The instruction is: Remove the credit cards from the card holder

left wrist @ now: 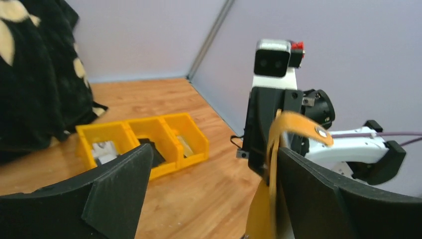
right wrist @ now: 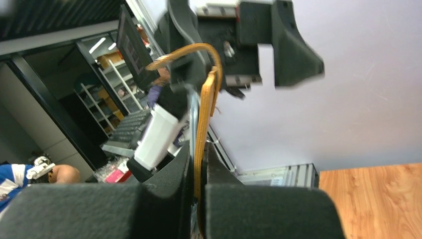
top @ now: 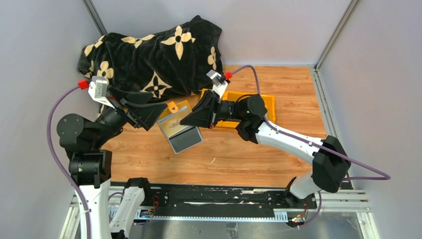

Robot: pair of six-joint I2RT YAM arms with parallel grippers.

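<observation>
A tan card holder (top: 175,124) with an orange flap tab and a grey-edged sleeve showing a gold card is held up in the top view by my right gripper (top: 185,121), shut on its right side. In the right wrist view it appears edge-on between the shut fingers. My left gripper (top: 152,118) is open just left of the holder, nothing between its fingers; in the left wrist view the holder's orange strap (left wrist: 298,124) rises beside its right finger.
An orange compartment tray (left wrist: 169,144) with small items stands behind the right arm. A black patterned blanket (top: 149,59) covers the back left. The front of the wooden floor (top: 239,164) is clear.
</observation>
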